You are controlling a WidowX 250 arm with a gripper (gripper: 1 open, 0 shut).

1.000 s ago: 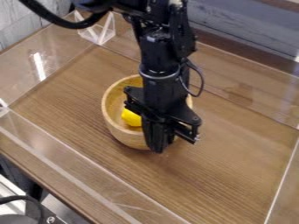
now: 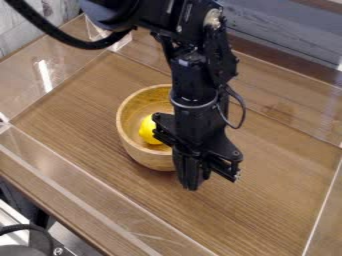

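My black gripper (image 2: 187, 160) hangs low at the front right of a light wooden bowl (image 2: 131, 119), partly in front of it. Inside the bowl is a yellow object (image 2: 148, 131), mostly hidden behind the gripper and arm. I cannot tell from this view how far apart the fingers are or whether anything is between them.
The wooden table (image 2: 94, 190) has clear room to the left, right and front of the bowl. A raised edge runs along the back right. Black cables lie at the lower left corner and cross the top left.
The gripper has shifted slightly to the right and toward the front, away from the bowl's middle. The bowl looks nearly unmoved.
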